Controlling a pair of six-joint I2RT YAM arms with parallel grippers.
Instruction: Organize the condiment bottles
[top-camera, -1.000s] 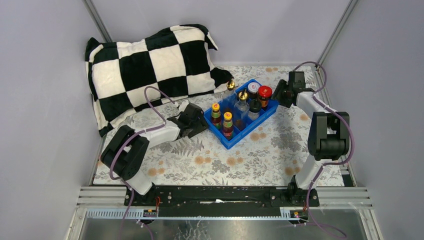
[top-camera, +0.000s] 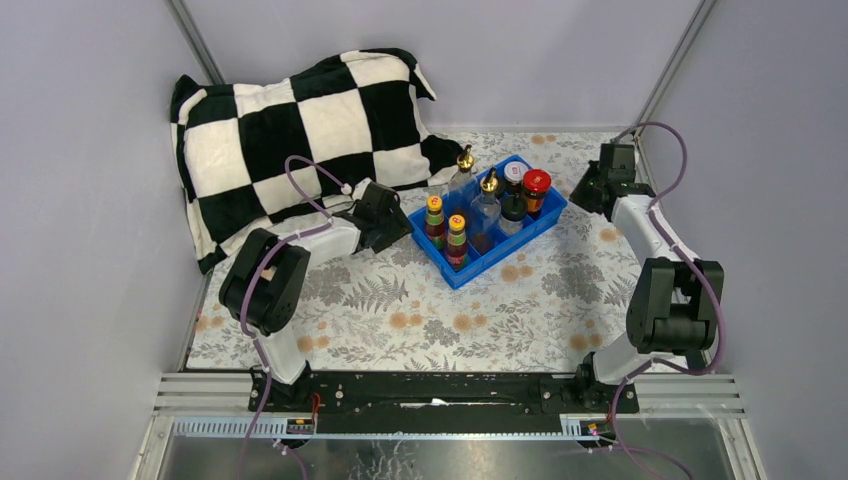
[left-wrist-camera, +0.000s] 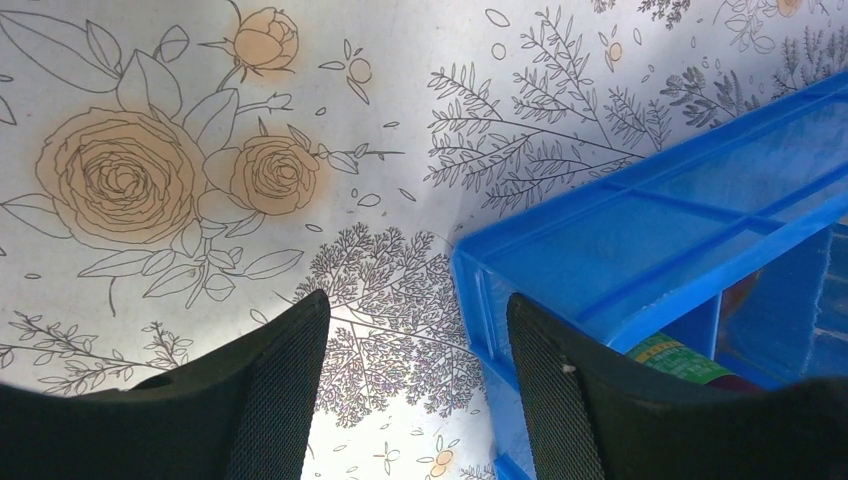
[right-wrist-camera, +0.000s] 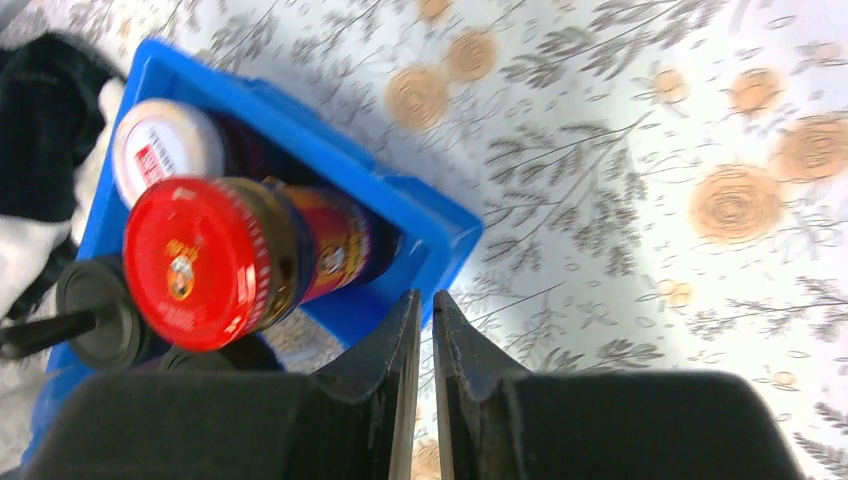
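Note:
A blue divided tray (top-camera: 460, 277) holds all the bottles in the top view: two yellow-capped sauce bottles (top-camera: 456, 242), two gold-spouted glass bottles (top-camera: 484, 215), a red-lidded jar (right-wrist-camera: 200, 262), a white-lidded jar (right-wrist-camera: 165, 150) and a black-lidded jar (top-camera: 512, 210). My left gripper hangs at the tray's left end, open with nothing between its fingers, one finger over the tray's edge. My right gripper is just off the tray's right end, its fingertips a narrow gap apart, holding nothing visible.
A checkered cloth cushion (top-camera: 330, 130) lies along the back left, close behind the tray. The patterned mat (top-camera: 370, 320) is bare in front of the tray and to its right. Walls close in the sides and back.
My right gripper has moved right, away from the tray's end. The left gripper has shifted slightly toward the back. The tray and bottles have moved a few pixels rightward.

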